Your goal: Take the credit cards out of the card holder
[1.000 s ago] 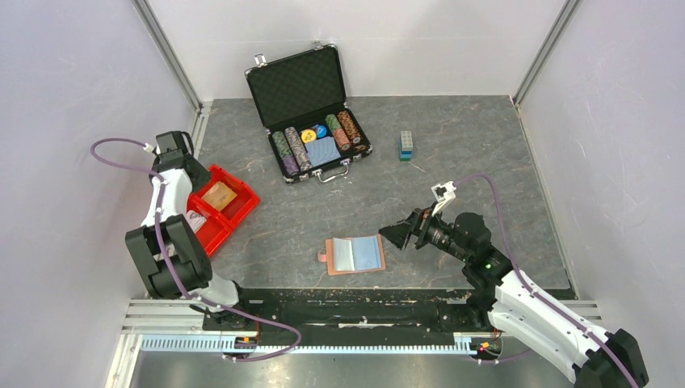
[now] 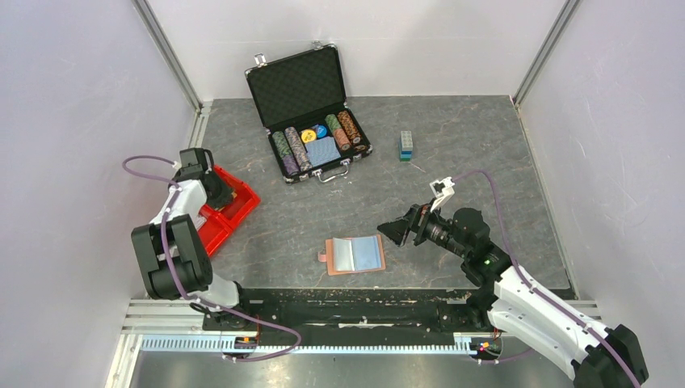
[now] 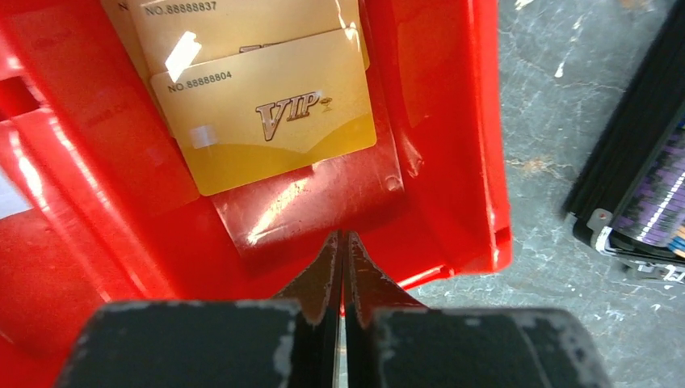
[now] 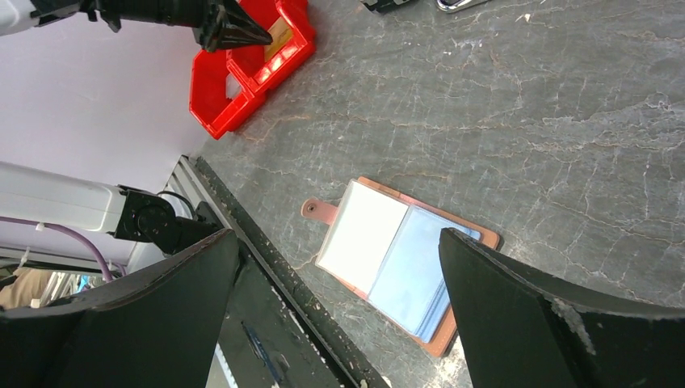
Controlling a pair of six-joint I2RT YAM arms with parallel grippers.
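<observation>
Gold VIP cards (image 3: 266, 113) lie loosely stacked in a red compartment tray (image 2: 242, 210) at the left of the table. My left gripper is over that compartment, shut, with nothing showing between its fingertips. An open tan card holder (image 2: 376, 267) with white and pale blue sleeves lies at the front middle; no cards are clearly visible in it, seen also as the holder (image 4: 380, 242) in the right wrist view. My right gripper hangs open to the right of it, above the table.
An open black case (image 2: 295, 77) of poker chips stands at the back middle. A small stack of boxes (image 2: 405, 145) is at the back right. The table between tray and right arm is mostly clear.
My left arm has moved right over the tray, now covering more of the gold cards in the top view. The right arm and the holder look unchanged.
</observation>
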